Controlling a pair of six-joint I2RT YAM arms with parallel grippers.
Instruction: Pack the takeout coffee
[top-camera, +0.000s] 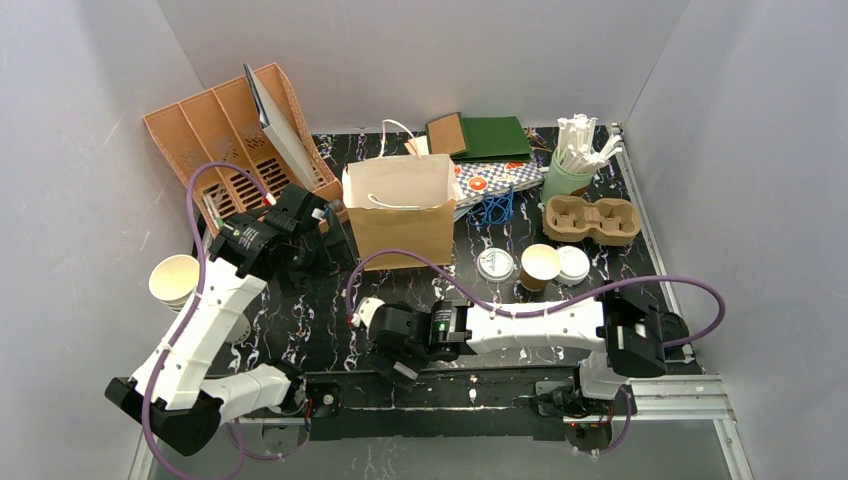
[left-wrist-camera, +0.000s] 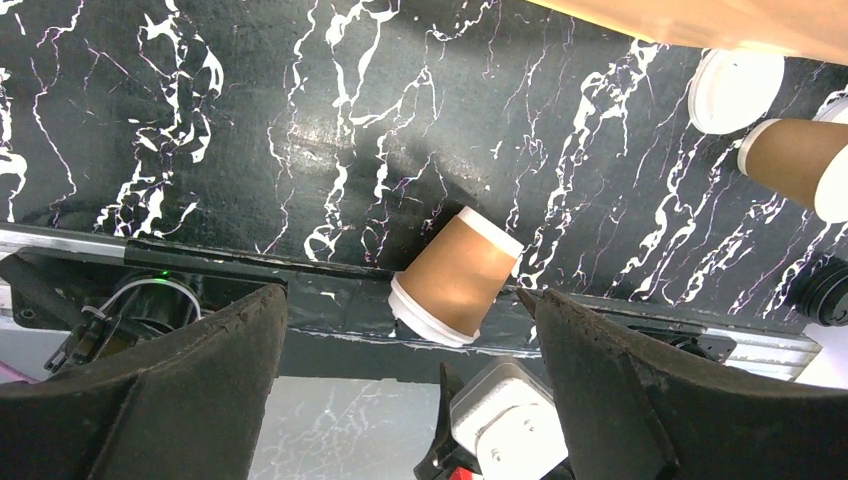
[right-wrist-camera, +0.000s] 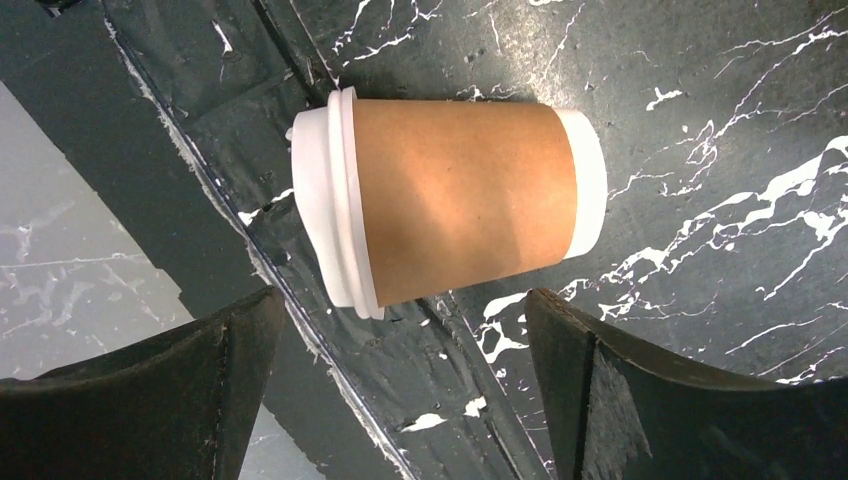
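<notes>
A lidded coffee cup (right-wrist-camera: 460, 195) lies on its side at the table's front edge. My right gripper is open just beside it, with the cup ahead of its fingers, and hides it in the top view. My left gripper is open above the left part of the table, with the same cup below in its view. The brown paper bag (top-camera: 400, 235) stands open at the centre. An upright cup (top-camera: 540, 265) stands at the right between white lids (top-camera: 494, 264). An egg-carton-like holder (top-camera: 590, 220) sits behind them.
A peach rack (top-camera: 190, 130) is at the back left, stacked cups (top-camera: 172, 280) at the left. Green folders (top-camera: 492, 137), blue cord (top-camera: 490, 212) and a container of white sticks (top-camera: 565, 175) occupy the back. The front middle is mostly clear.
</notes>
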